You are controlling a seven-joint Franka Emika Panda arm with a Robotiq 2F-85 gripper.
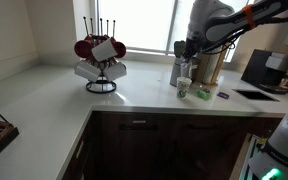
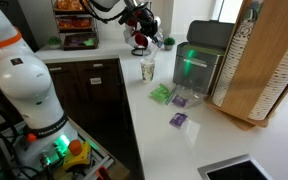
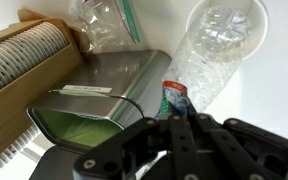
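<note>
My gripper is shut on a clear plastic packet [image 3: 206, 65], which looks like a crinkled bag with a small red and blue end at the fingertips. In the wrist view the packet stretches away from the fingers toward the open mouth of a white cup [image 3: 255, 38]. From the side, the packet [image 1: 186, 68] hangs just above the cup [image 1: 183, 86] on the counter. The second exterior view has the cup [image 2: 147, 71] upright beneath the gripper [image 2: 144, 22]. Whether the packet's lower end is inside the rim, I cannot tell.
A grey metal container [image 2: 189, 68] and a wooden rack of stacked cups [image 2: 254, 60] stand beside the cup. Green [image 2: 162, 94] and purple [image 2: 178, 120] packets lie on the counter. A mug rack [image 1: 101, 86] stands farther left, with clear counter between.
</note>
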